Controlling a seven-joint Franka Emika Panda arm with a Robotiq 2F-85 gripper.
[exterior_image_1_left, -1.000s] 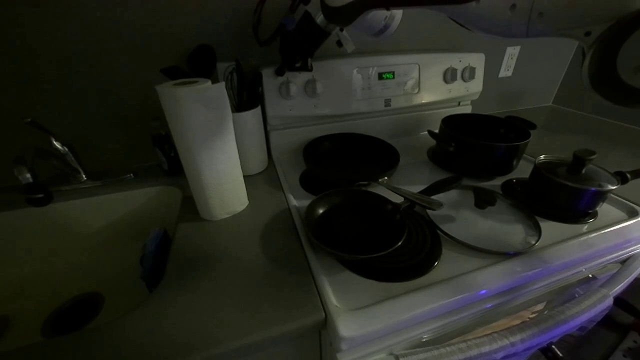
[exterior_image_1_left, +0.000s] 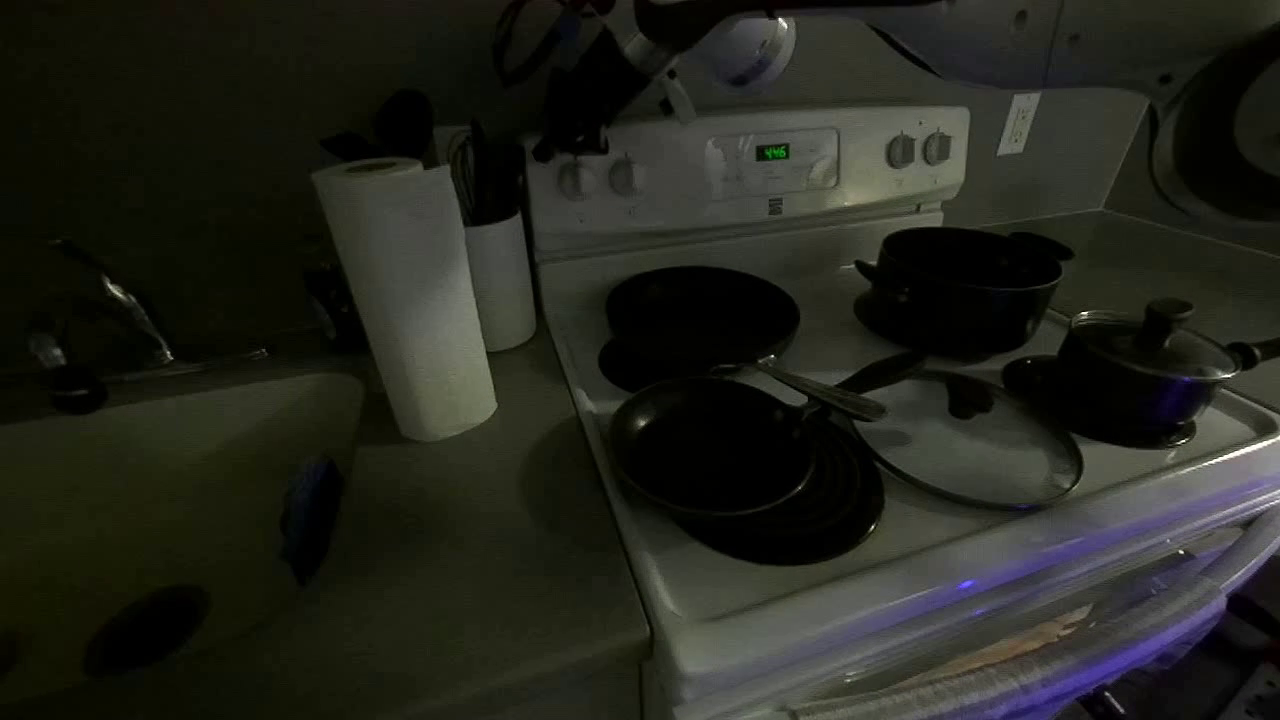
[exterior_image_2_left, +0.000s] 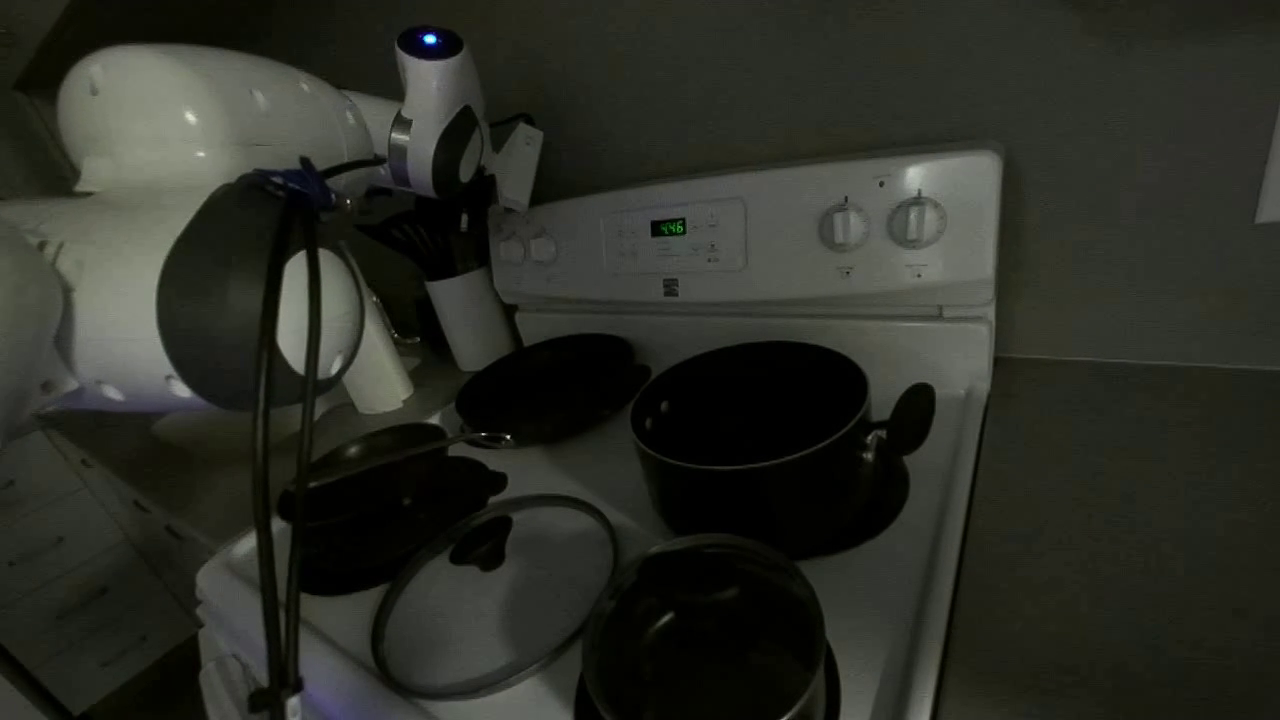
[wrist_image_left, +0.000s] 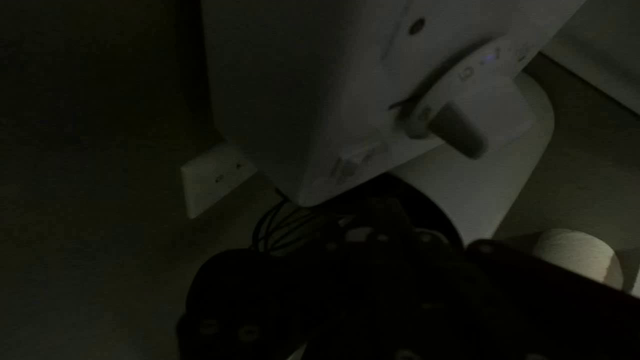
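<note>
My gripper (exterior_image_1_left: 569, 142) is a dark shape at the upper left of the stove's control panel, just above the left-hand knob (exterior_image_1_left: 577, 180). It looks shut, with nothing showing between its fingers, though the dim light hides much detail. Beside it on the panel is a second knob (exterior_image_1_left: 625, 176). In the wrist view, one white stove knob (wrist_image_left: 465, 123) stands out from the panel, above and to the right of the dark gripper. Whether the fingers touch a knob I cannot tell. The arm hides most of the gripper in exterior view 2.
Below the gripper, a white utensil crock (exterior_image_1_left: 500, 282) and a paper towel roll (exterior_image_1_left: 408, 300) stand left of the stove. Pans (exterior_image_1_left: 713, 446), a pot (exterior_image_1_left: 969, 288), a glass lid (exterior_image_1_left: 966, 444) and a lidded saucepan (exterior_image_1_left: 1140, 372) crowd the stovetop.
My gripper has shifted a little left and slightly down, closer to the left knob. Cookware and knobs look unmoved.
</note>
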